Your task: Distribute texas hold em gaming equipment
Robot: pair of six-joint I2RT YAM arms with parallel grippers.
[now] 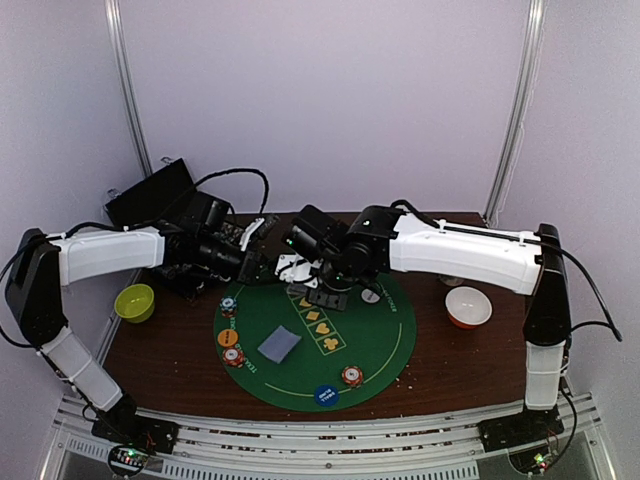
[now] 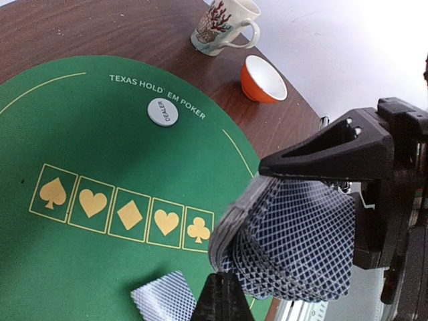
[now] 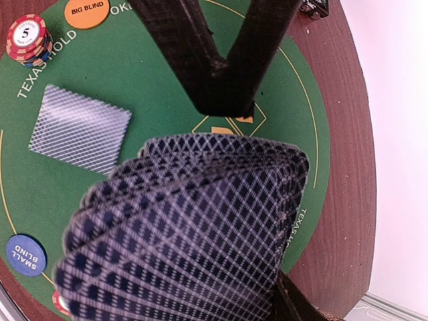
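My right gripper is shut on a fanned deck of dark checked-back cards [image 3: 194, 234], held above the green poker mat [image 1: 385, 350]. Close beside that deck is my left gripper, its fingertips together and nothing showing between them. One card [image 1: 279, 344] is over the mat's left-centre, face down, clear of both grippers; whether it rests flat I cannot tell. Chip stacks [image 1: 232, 356] stand near the mat's rim, along with an orange big blind disc [image 1: 228, 338], a blue small blind disc [image 1: 326, 396] and the white dealer disc [image 2: 163, 112].
A green bowl [image 1: 135, 303] stands left of the mat, a black open case [image 1: 152, 193] behind it. To the right are an orange-white bowl [image 1: 468, 307] and a patterned mug [image 2: 224, 23]. Both arms nearly meet above the mat's far side.
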